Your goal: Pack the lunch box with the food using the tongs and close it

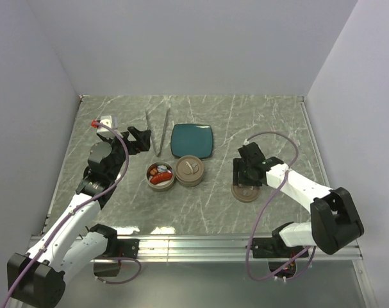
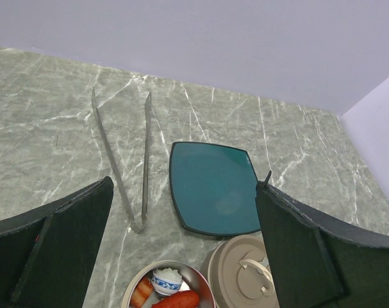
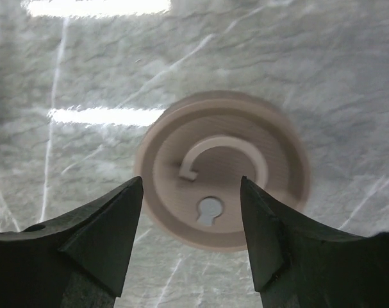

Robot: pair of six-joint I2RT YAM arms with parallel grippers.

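Note:
A round brown lid [image 1: 246,194] with a curved handle [image 3: 227,143] lies flat on the right part of the table. Over its far side hovers my right gripper [image 1: 243,178], fingers apart, with nothing clasped between them in the right wrist view. Left of centre sits an uncovered round box [image 1: 150,184] holding a sausage [image 1: 161,178], a small rice bowl [image 2: 166,281] and other food. A second brown round box [image 1: 190,171], its lid on, adjoins it. Behind that is a dark teal plate [image 1: 192,140]. My left gripper [image 1: 143,140] is open and empty, held above the left side.
Long grey tongs [image 2: 146,163] lie spread in a V left of the plate. A small red thing [image 1: 94,123] shows beside the left arm. Bare marble table [image 1: 213,208] separates the boxes from the lid on the right.

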